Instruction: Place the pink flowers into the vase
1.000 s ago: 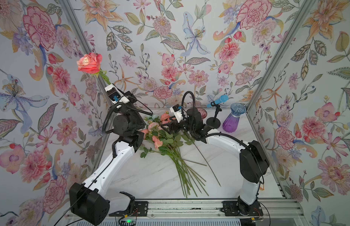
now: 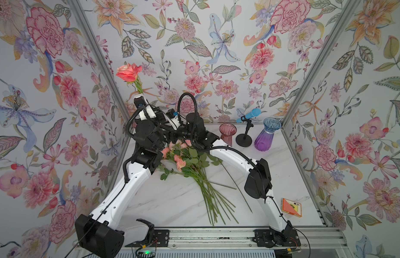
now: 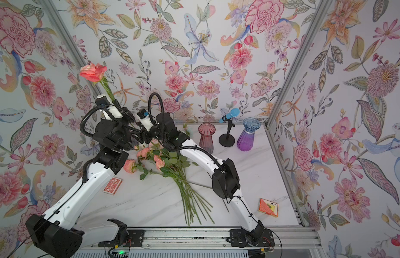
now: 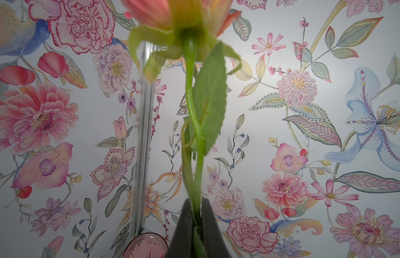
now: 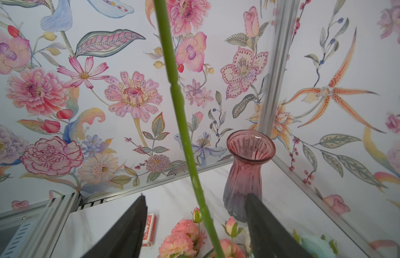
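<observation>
My left gripper is shut on the stem of a coral-pink rose, held upright. The rose head (image 2: 129, 72) is high at the left, and its green stem (image 4: 196, 167) runs down into the fingers. In the right wrist view the lower stem (image 5: 187, 146) passes between the parted fingers of my right gripper, which does not clamp it. A pink glass vase (image 5: 245, 185) stands upright at the back of the table. A purple-blue glass vase (image 2: 265, 137) is farther right. More pink flowers (image 3: 159, 162) lie on the table.
A black stand with a blue top (image 2: 247, 129) stands between the vases. Card boxes lie at the front right (image 2: 291, 207) and at the left (image 3: 112, 185). Loose stems cover the middle; the front-left table is clear.
My right arm has moved left and up, bringing its gripper close to the left one. The left gripper has swung the rose rightward and steeper, still moving over the last second.
</observation>
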